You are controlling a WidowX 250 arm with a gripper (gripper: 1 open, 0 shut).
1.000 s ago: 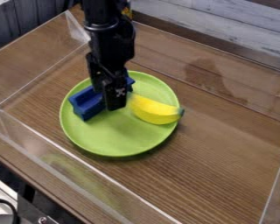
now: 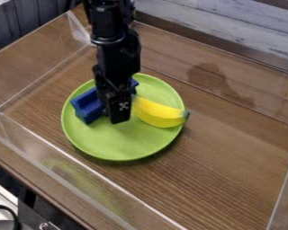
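My black gripper (image 2: 114, 106) hangs down over a green plate (image 2: 122, 144), its fingers open and low over a blue object (image 2: 89, 106) on the plate's left part. The gripper hides part of the blue object, and I cannot tell whether it touches it. A yellow banana (image 2: 161, 114) lies on the plate's right part, just beside the gripper.
The wooden table (image 2: 219, 171) is clear to the right and front. A pale wall (image 2: 243, 27) runs along the back right, and a black cable (image 2: 3, 216) shows at the lower left corner.
My gripper has moved slightly down toward the front of the plate. The plate, banana and blue object look unmoved.
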